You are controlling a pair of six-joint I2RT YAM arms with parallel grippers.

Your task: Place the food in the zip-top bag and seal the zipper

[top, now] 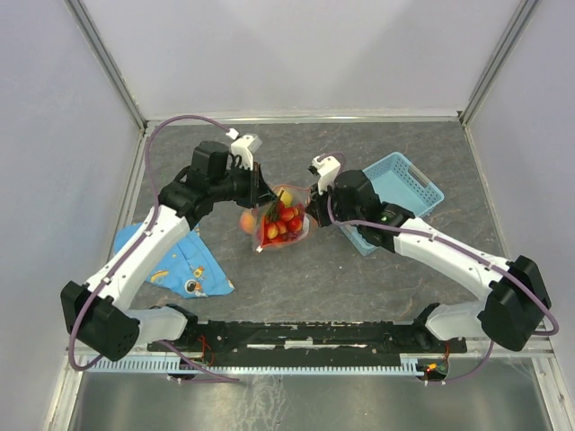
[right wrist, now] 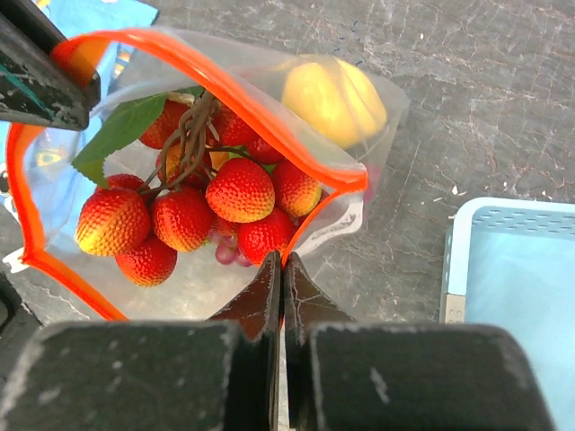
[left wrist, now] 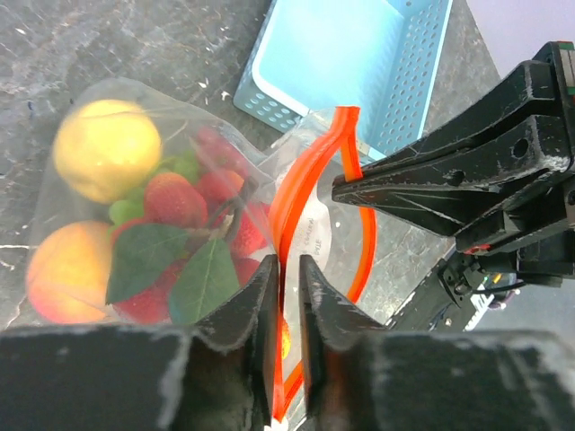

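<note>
The clear zip bag with orange zipper holds strawberries, a yellow fruit, a peach, grapes and green leaves. My left gripper is at the bag's mouth; in the left wrist view its fingers are at the zipper's lower part, their gap unclear. My right gripper is shut at the other side of the mouth; in the right wrist view the orange rim runs to its fingertips.
A blue plastic basket stands at the right, near the bag. A blue cloth lies at the left. The grey table is clear in front of the bag.
</note>
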